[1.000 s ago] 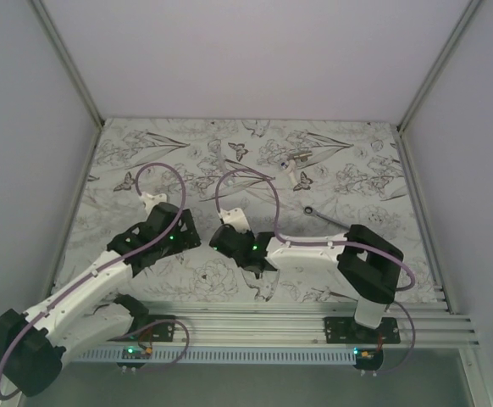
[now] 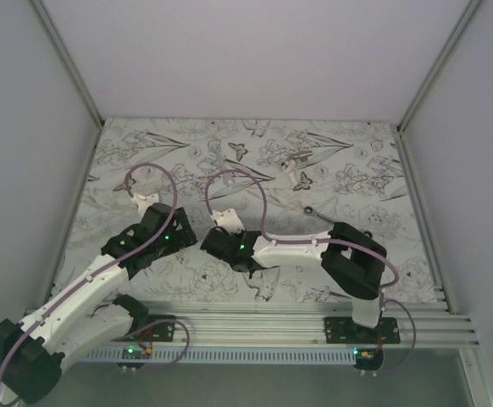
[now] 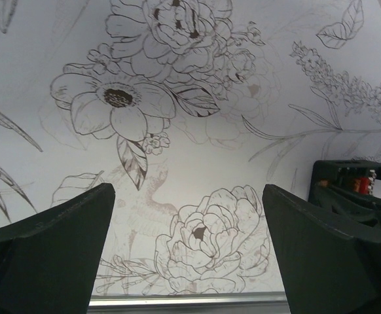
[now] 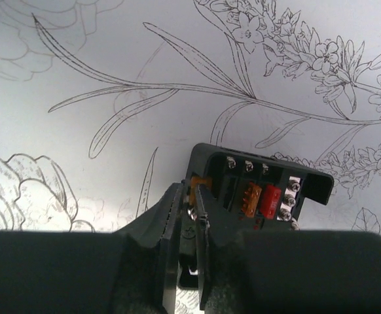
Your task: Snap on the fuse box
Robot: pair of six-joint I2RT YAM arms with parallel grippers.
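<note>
The black fuse box (image 4: 236, 176) lies on the floral-printed table, with red and orange fuses and screw terminals showing in the right wrist view. My right gripper is over the box's left side, fingertips close together at an orange part; whether they hold it cannot be told. My left gripper stands open over bare table to the left, with the fuse box (image 3: 351, 171) at the right edge of its view.
Small tools, including a wrench-like piece (image 2: 309, 209) and a pale-handled tool (image 2: 289, 170), lie behind and right of the arms. The back of the table is mostly clear.
Both arms have shifted slightly to the left in the top view, the right one ending over the fuse box.
</note>
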